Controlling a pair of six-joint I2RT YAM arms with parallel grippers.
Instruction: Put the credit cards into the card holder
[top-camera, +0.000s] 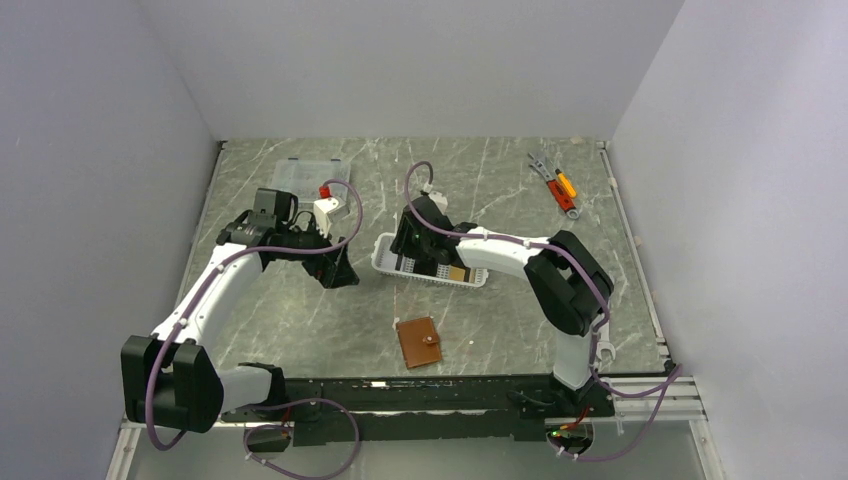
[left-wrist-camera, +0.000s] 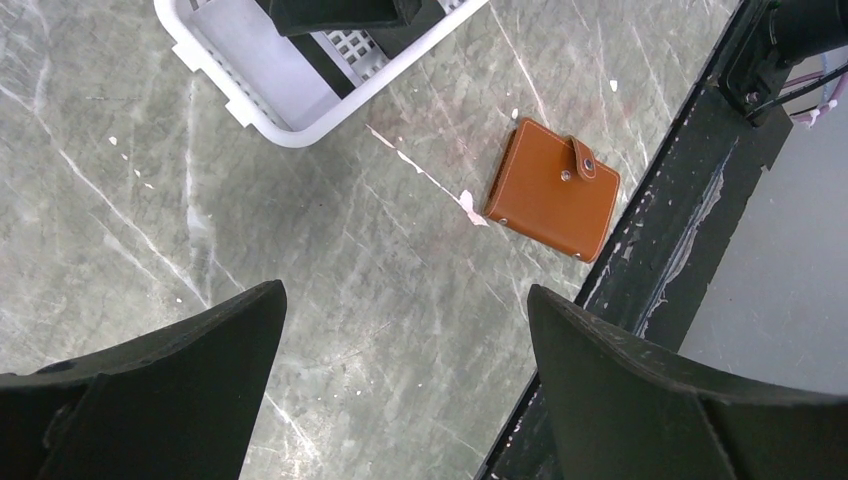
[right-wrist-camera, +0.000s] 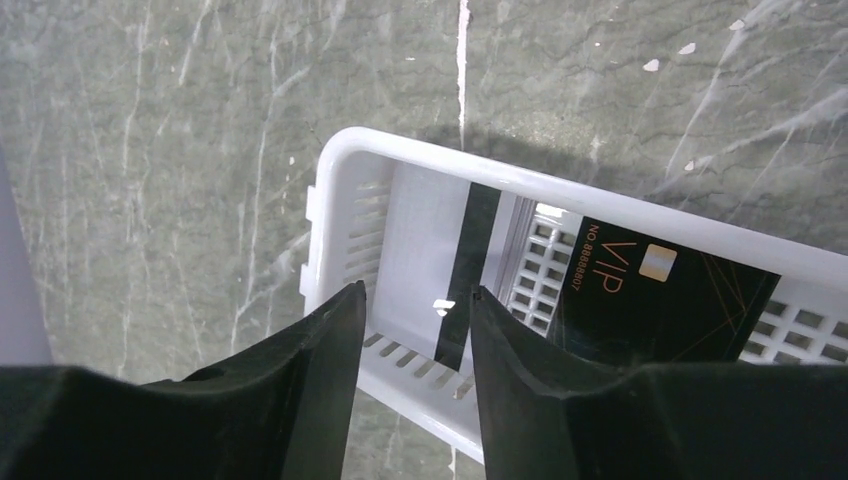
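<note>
A white perforated basket (right-wrist-camera: 675, 222) holds a pale card (right-wrist-camera: 420, 240) with a dark stripe and a black VIP card (right-wrist-camera: 650, 300). My right gripper is above the basket's left end, part open over the pale card; I see nothing held between its fingers. The brown leather card holder (left-wrist-camera: 550, 195) lies closed near the front edge, also in the top view (top-camera: 418, 342). My left gripper stands open and empty left of the basket, over bare table.
A clear plastic container (top-camera: 305, 175) is at the back left. Pliers (top-camera: 555, 190) and a wrench (top-camera: 604, 345) lie along the right side. The front middle around the card holder is mostly clear.
</note>
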